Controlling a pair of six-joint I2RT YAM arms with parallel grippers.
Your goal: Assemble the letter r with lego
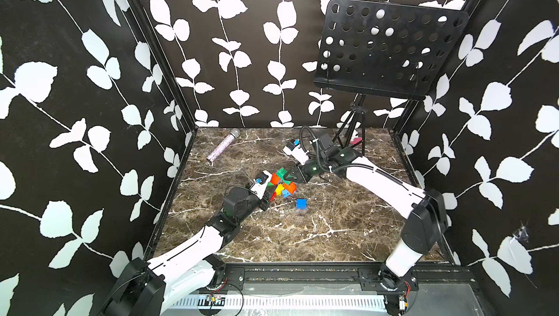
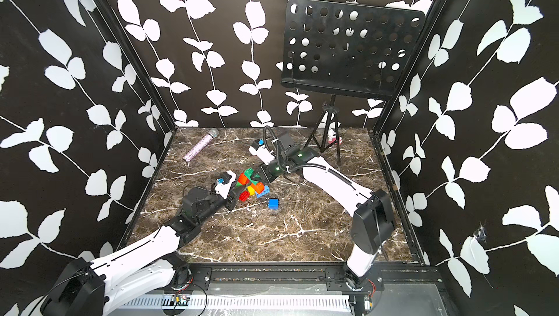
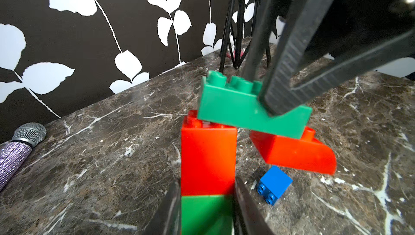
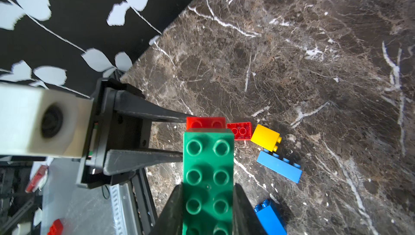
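My left gripper is shut on a green brick [image 3: 206,217] with a red brick [image 3: 208,157] on top. My right gripper is shut on a long green brick [image 4: 208,161], held right beside and over the left's red brick; whether they touch is unclear. A curved red brick [image 3: 298,152] is beneath the long green one. Below lie a red brick [image 4: 240,130], a yellow brick [image 4: 264,137], a light blue brick [image 4: 278,165] and a blue brick [image 3: 273,185].
A glittery microphone [image 1: 221,147] lies at the back left. A black music stand [image 1: 387,48] stands at the back right, its legs near my right arm. The front and far left of the marble table are clear.
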